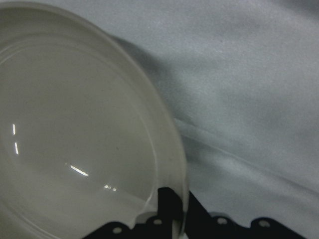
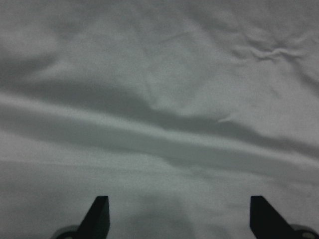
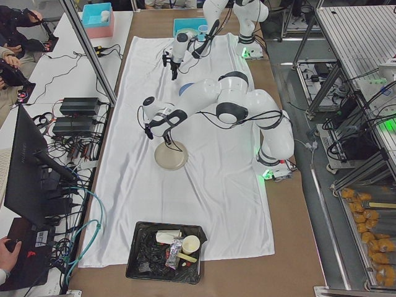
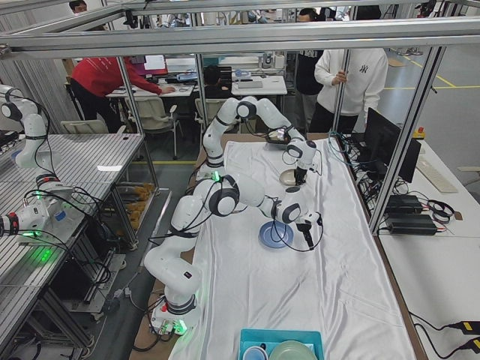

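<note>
A beige plate (image 3: pixel 171 158) (image 1: pixel 75 114) lies on the white cloth, its rim pinched by my left gripper (image 3: pixel 166 139) at the bottom of the left wrist view. My right gripper (image 3: pixel 173 69) (image 4: pixel 307 236) stands open over bare, creased cloth, farther along the table. A blue plate (image 4: pixel 275 234) lies beside it in the camera right view, partly hidden behind the left arm in the camera left view.
A black bin (image 3: pixel 142 253) of assorted items sits at one end of the cloth, a turquoise tub (image 4: pixel 280 334) with dishes at the other. A monitor (image 3: pixel 25 173) and cables line the side. Much of the cloth is clear.
</note>
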